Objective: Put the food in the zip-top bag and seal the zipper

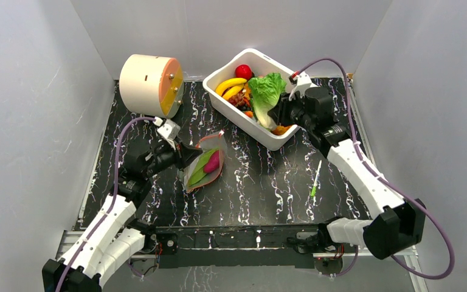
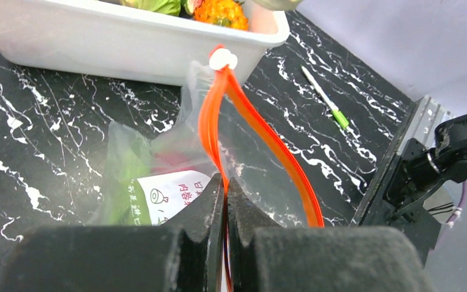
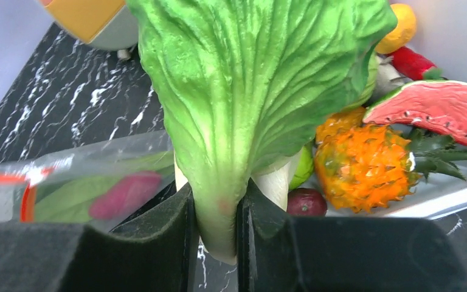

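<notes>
A clear zip top bag (image 1: 196, 182) with an orange zipper edge hangs open from my left gripper (image 1: 199, 150), which is shut on its rim. In the left wrist view the orange zipper (image 2: 216, 115) runs down between the closed fingers. Inside the bag are a green leafy item (image 1: 202, 168) and a dark pink item (image 1: 212, 162). My right gripper is shut on the pale stem of a green leafy vegetable (image 3: 243, 79). From above, this vegetable (image 1: 266, 94) is over the right part of the white bin (image 1: 231, 115).
Several play foods fill the bin, among them bananas (image 1: 229, 86), a red tomato (image 1: 243, 72) and an orange pineapple (image 3: 359, 167). A cream, orange-faced drum (image 1: 143, 85) stands back left. A green-white pen (image 1: 315, 179) lies right; the front middle table is clear.
</notes>
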